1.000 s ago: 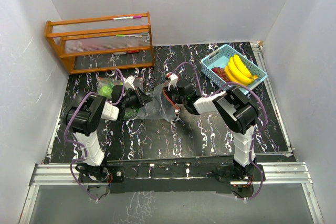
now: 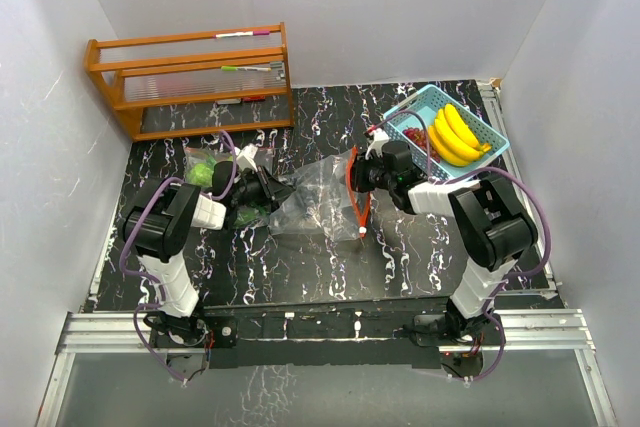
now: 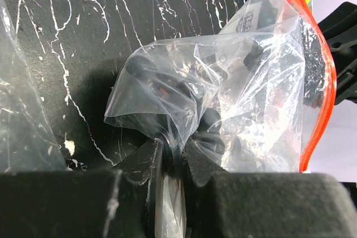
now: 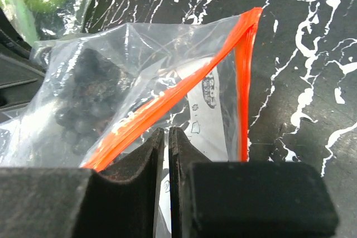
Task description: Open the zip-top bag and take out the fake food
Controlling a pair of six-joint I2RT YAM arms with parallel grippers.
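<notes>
A clear zip top bag (image 2: 312,202) with an orange rim is stretched between my two grippers, its mouth spread apart on the right. In the left wrist view my left gripper is shut on gathered plastic of the bag (image 3: 245,98). My right gripper (image 2: 362,173) is at the orange-rimmed end, shut on the bag. The right wrist view has its fingertips (image 4: 167,132) together against the plastic, and the pinched part is hard to see. Through the bag (image 4: 217,110) a dark, lumpy patch shows at left; I cannot tell whether it is food.
A light blue basket (image 2: 409,105) at the back right holds bananas (image 2: 455,137) and red grapes (image 2: 416,135). Another clear bag with green food (image 2: 202,174) lies beneath my left arm. A wooden rack (image 2: 190,65) stands back left. The front middle is clear.
My right gripper has moved right, drawing the orange-rimmed end with it. The bag is now stretched longer and its rim hangs wider. My left gripper has stayed almost still.
</notes>
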